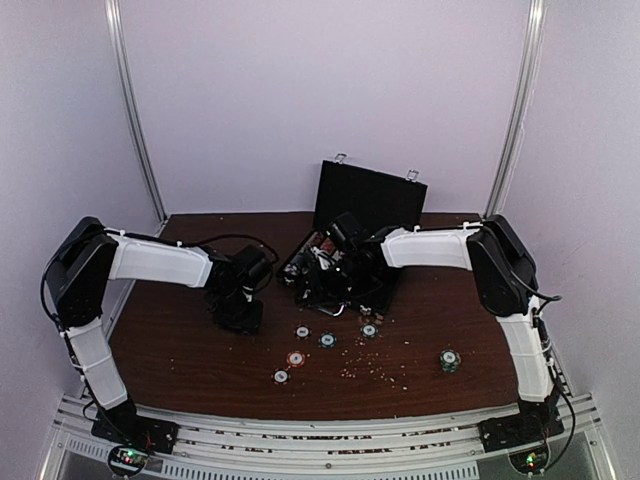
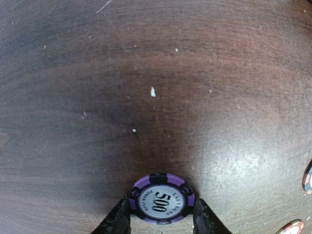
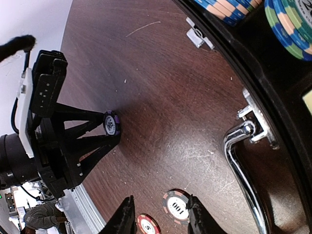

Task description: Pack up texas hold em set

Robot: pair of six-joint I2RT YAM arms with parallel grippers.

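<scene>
A purple-and-black 500 chip sits at the table surface between the fingertips of my left gripper, both tips touching its edges. From the right wrist view, the same chip shows between the left fingers. My right gripper hangs open over the front of the case, with nothing held. Below it lie a dark chip with a pale centre and a red chip. The black case stands open at the back, chips inside along its near edge.
Loose chips lie mid-table: a blue one, a red one, a pale-centred one and others. A chip stack stands at the right. The case's metal handle juts out in front. Small crumbs litter the table centre.
</scene>
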